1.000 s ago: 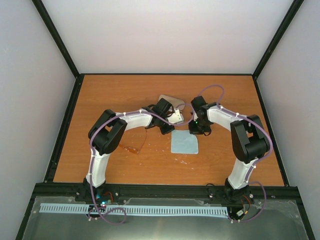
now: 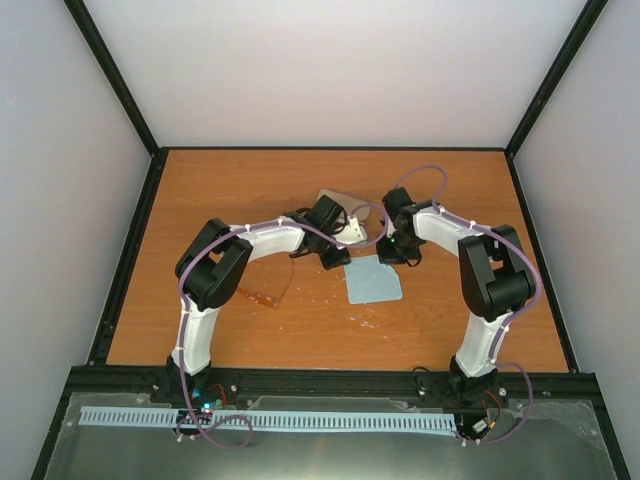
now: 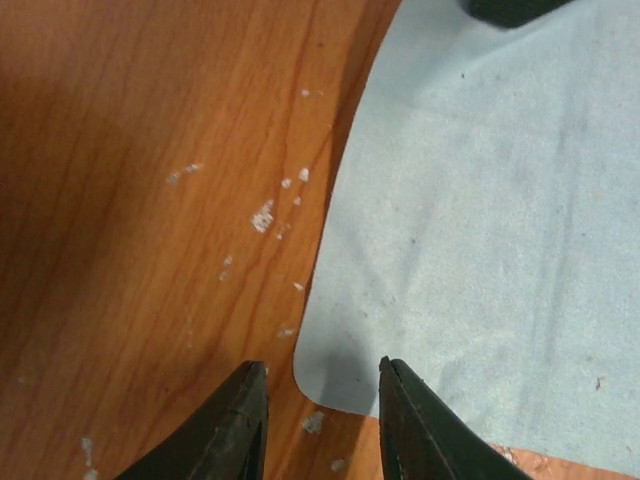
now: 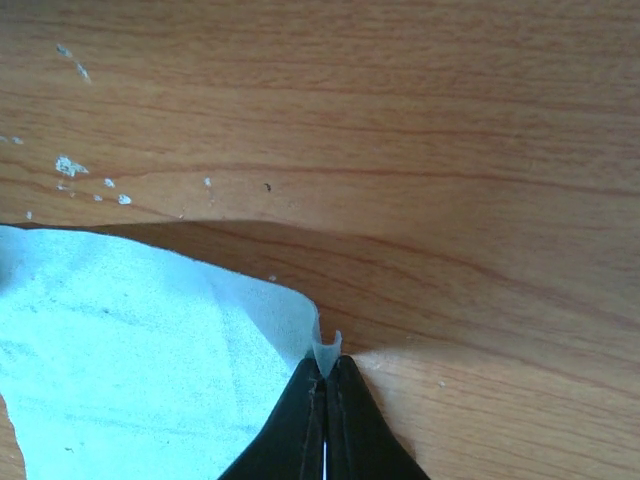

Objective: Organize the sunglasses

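Observation:
A light blue cloth [image 2: 372,282] lies on the wooden table below both grippers. My right gripper is shut on the cloth's corner, which is pinched up between its fingertips. In the left wrist view, my left gripper stands open over a rounded corner of the cloth [image 3: 450,250], which shows between its fingers, not gripped. A dark object, too cropped to identify, shows at the top of that view. I cannot make out any sunglasses clearly.
A greyish-tan object [image 2: 340,198] lies behind the arms, partly hidden by them. A faint orange-edged shape [image 2: 262,298] is on the table at left. The table's sides and front are otherwise clear.
Over the last second my right gripper and the cloth have moved slightly right and toward the back. The left arm has barely moved.

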